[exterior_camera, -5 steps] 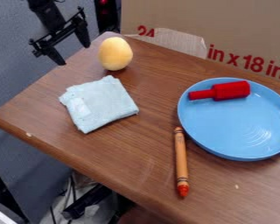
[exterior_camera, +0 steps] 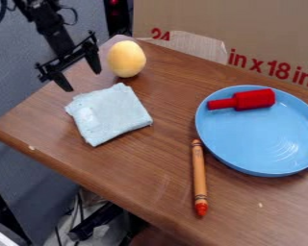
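My black gripper [exterior_camera: 80, 67] hangs at the upper left, open, over the table's far-left edge, above and left of a folded pale blue cloth [exterior_camera: 108, 115]. Just right of it a yellow rounded object [exterior_camera: 126, 59] sits near the back edge. On the right lies a blue plate [exterior_camera: 257, 144] with a red cylindrical object with a handle [exterior_camera: 249, 100] on it. An orange crayon [exterior_camera: 199, 178] lies on the table left of the plate.
A large cardboard box [exterior_camera: 227, 34] stands behind the wooden table [exterior_camera: 118, 178]. The middle and front left of the table are bare.
My gripper has moved lower and slightly right over the last second. The objects on the table have not moved.
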